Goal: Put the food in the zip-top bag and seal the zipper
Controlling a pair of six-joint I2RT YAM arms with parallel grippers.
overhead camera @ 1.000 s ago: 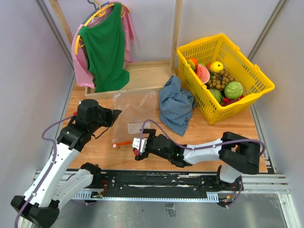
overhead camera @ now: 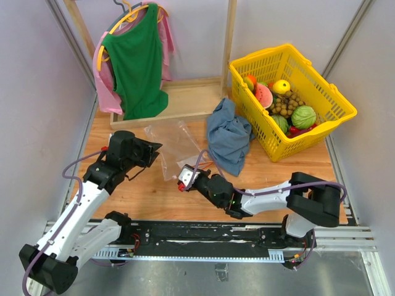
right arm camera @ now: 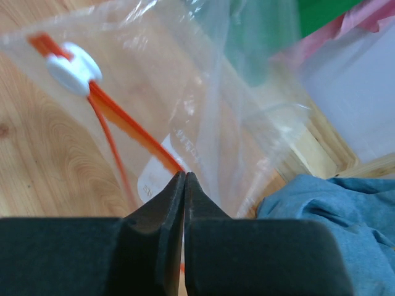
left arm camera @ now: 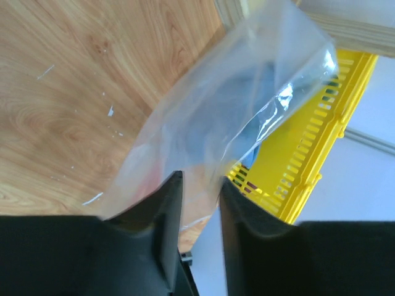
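Observation:
The clear zip-top bag (overhead camera: 171, 139) is lifted and tilted between my two grippers. Its orange zipper strip (right arm camera: 126, 122), with a white slider (right arm camera: 74, 69), runs down to the fingertips of my right gripper, which is shut on the bag's film. My left gripper has a narrow gap between its fingers; the film rises just beyond the tips, and whether any lies between them is unclear. Food, including a watermelon piece (overhead camera: 263, 95) and a cabbage (overhead camera: 303, 117), sits inside the yellow basket (overhead camera: 338, 121).
A crumpled blue cloth (overhead camera: 228, 135) lies right of the bag, beside the basket. Behind stands a wooden rack (overhead camera: 191, 98) where a green top (overhead camera: 139, 68) and pink garments hang. Bare wooden table (overhead camera: 145, 200) shows in front.
The bag was spread out with its orange strip toward the front; now it is twisted, the strip showing right of my right gripper. The right gripper has shifted slightly; the left moved down.

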